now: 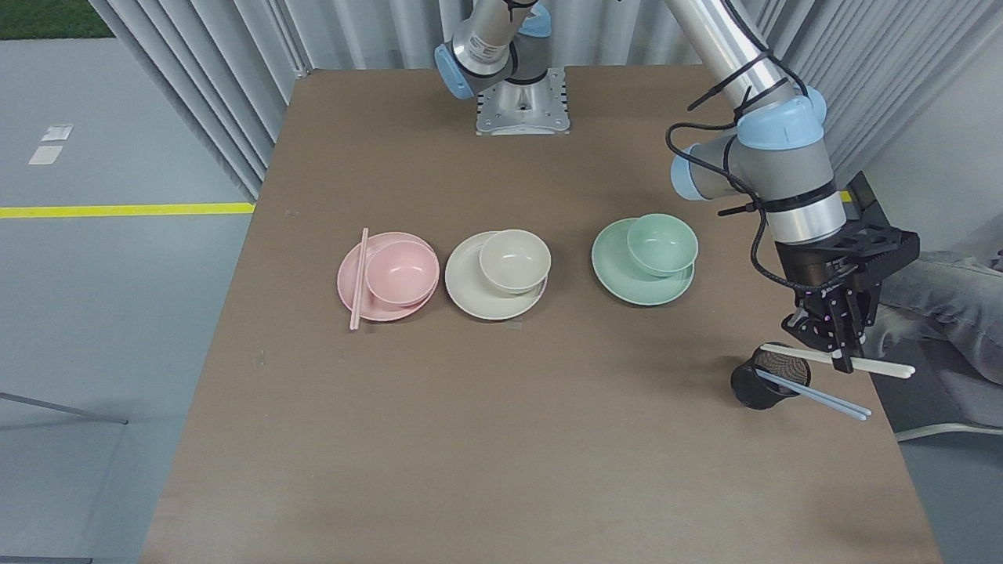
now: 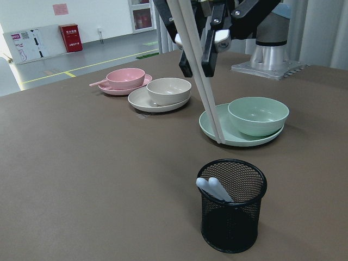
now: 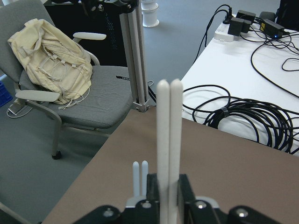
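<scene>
My gripper [image 1: 841,359] is shut on a pair of white chopsticks [image 2: 193,60] [image 3: 169,140], above the black mesh holder [image 2: 229,217] at the table's right edge. Light blue chopsticks [image 1: 818,395] stand leaning in the holder. Along the middle of the table sit a pink plate with a pink bowl [image 1: 402,272] and pink chopsticks [image 1: 359,277], a white plate [image 1: 479,301] with a white bowl [image 1: 515,260], and a green plate [image 1: 620,277] with a green bowl [image 1: 663,244].
My arm's base [image 1: 522,117] stands at the back of the table. The front and left of the tabletop [image 1: 470,442] are clear. A person's legs [image 1: 950,310] are beyond the right edge.
</scene>
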